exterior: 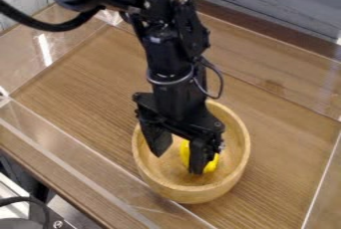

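Note:
A black robot arm reaches down into a round tan bowl (164, 180) on the wooden table. Its gripper (178, 149) stands open over the bowl, one finger toward the left of it, the other to the right. A yellow object (202, 163) lies in the right part of the bowl, partly hidden behind the right finger; whether the finger touches it I cannot tell.
The wooden table (67, 94) is bare around the bowl, with free room to the left and right. A pale wall (280, 4) runs along the back. Cables show at the lower left, beyond the table's edge.

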